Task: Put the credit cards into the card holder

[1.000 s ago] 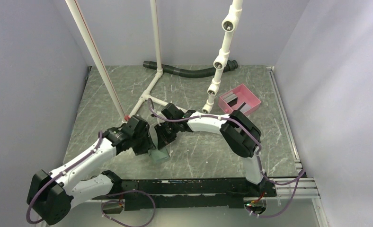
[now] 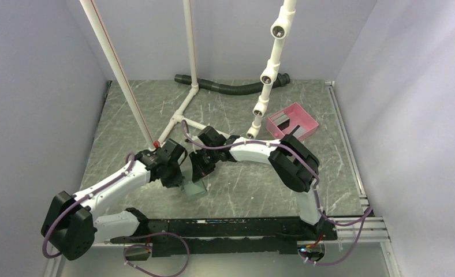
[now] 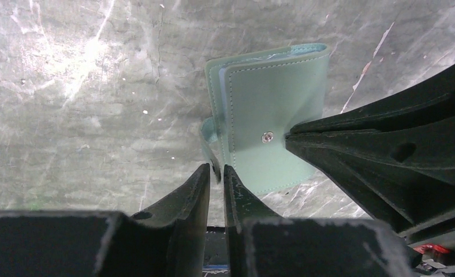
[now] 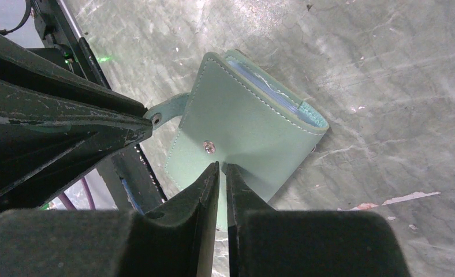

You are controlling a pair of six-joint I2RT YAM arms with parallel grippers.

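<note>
A pale green card holder (image 3: pixel 274 115) lies on the table below both grippers, its pocket edge parted slightly. Its strap (image 4: pixel 172 108) sticks out from one side, with a snap at the end. My left gripper is at this strap, fingers slightly apart, the strap's tip in the narrow gap between them. Fingertips of my right gripper are close together over the holder's cover, near the metal snap (image 3: pixel 267 137); the green cover shows in the narrow gap between them. No credit card can be made out in the grippers.
A pink box (image 2: pixel 307 120) with a few cards or small items stands at the back right, behind the right arm. White pipes (image 2: pixel 182 107) and a black hose (image 2: pixel 237 89) lie behind. The table's front right is clear.
My left gripper has shifted slightly at the holder's left side, and its arm's elbow has swung to the right and up in the picture. The right arm and holder look almost still.
</note>
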